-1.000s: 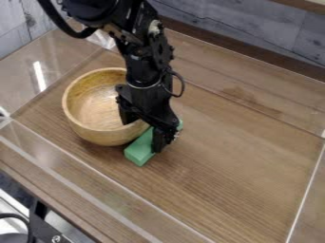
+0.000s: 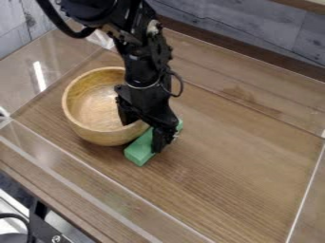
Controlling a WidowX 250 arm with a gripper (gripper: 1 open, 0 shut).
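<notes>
My black gripper (image 2: 160, 133) reaches down from the top of the view to a green rectangular object (image 2: 143, 152) lying on the wooden table, just right of a tan bowl (image 2: 86, 106). The fingertips are over the object's upper part; whether they are shut on it I cannot tell.
The bowl sits on the left of the table, partly behind my arm. The table's right half is clear. Grey walls stand at the back, and cables lie beyond the lower left edge.
</notes>
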